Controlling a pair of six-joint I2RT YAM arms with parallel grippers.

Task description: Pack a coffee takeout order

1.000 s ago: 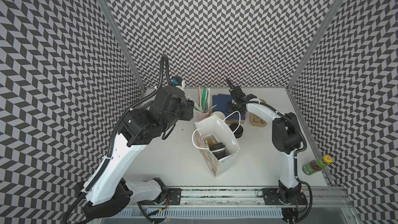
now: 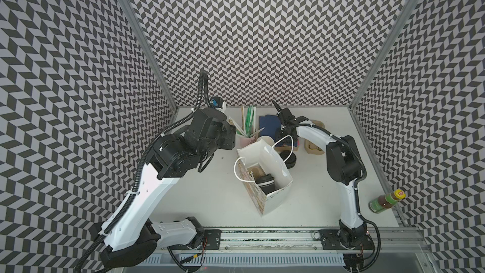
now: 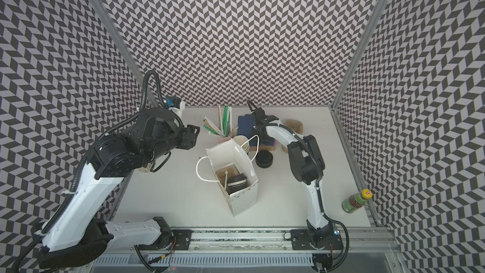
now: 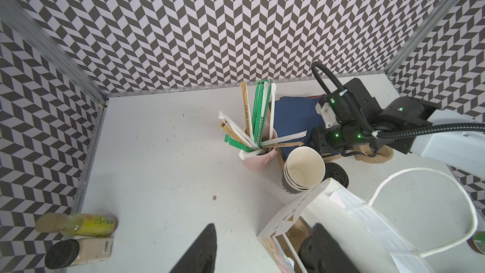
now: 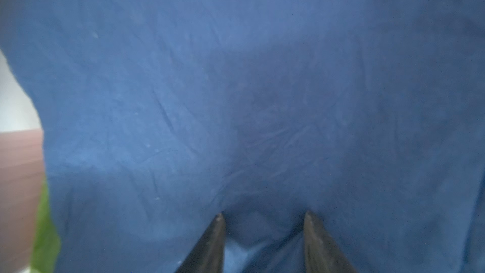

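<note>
In the top left view a white paper bag [image 2: 275, 159] stands open mid-table, handles up. Inside it sit a dark-lidded cup [image 2: 265, 184] and something tan [image 2: 255, 171]. Dark blue napkins [image 2: 269, 122] lie behind the bag. My right gripper is low over them with its fingers parted; blue napkin [image 5: 227, 96] fills the right wrist view and bunches slightly between the fingertips. My left gripper hangs left of and above the bag, open, nothing between its fingers. A pink cup [image 4: 260, 160] holds several wrapped straws and sticks.
Stacked paper cups [image 4: 304, 167] and black lids [image 3: 263, 158] stand just behind the bag. A tan cup carrier [image 2: 314, 145] lies right of the napkins. One bottle [image 2: 387, 200] is near the right edge; others, including a yellow bottle [image 4: 91, 225], are at left. The left table is mostly clear.
My right gripper has shifted a little and lowered over the napkins, its forearm swinging slightly left. The left arm has dipped slightly. The bag and its contents are unmoved.
</note>
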